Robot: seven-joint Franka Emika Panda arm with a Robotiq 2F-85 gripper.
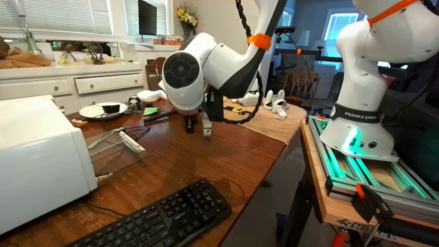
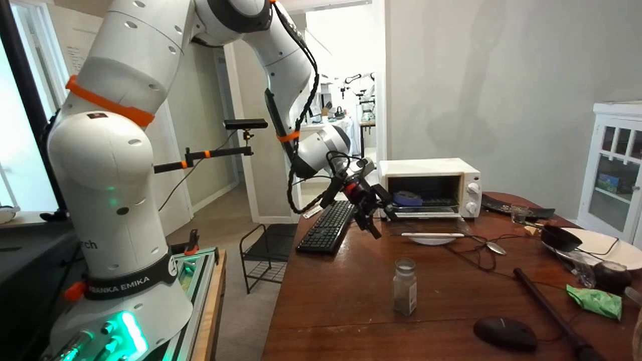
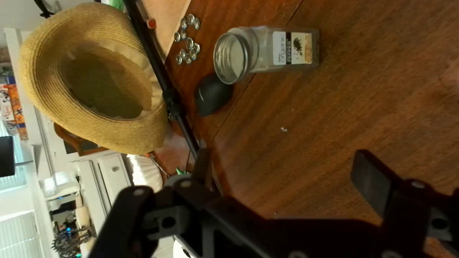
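Observation:
A clear glass jar with a labelled side stands upright on the wooden table, seen as a jar (image 1: 206, 129) in exterior view 1 and a jar (image 2: 406, 290) in exterior view 2. From the wrist, the same jar (image 3: 282, 48) appears near the top with its round silvery rim towards the left. My gripper (image 2: 383, 224) is tilted above the table, apart from the jar and on its keyboard side. Its two black fingers are spread wide in the wrist view, and only bare wood shows between them, so the gripper is open and empty.
A black mouse (image 3: 213, 94), a dark rod (image 3: 150, 56) and a straw hat (image 3: 96, 81) lie beyond the jar. The keyboard (image 2: 328, 227) and toaster oven (image 2: 430, 165) stand on the other side. Bare table surrounds the jar's near side.

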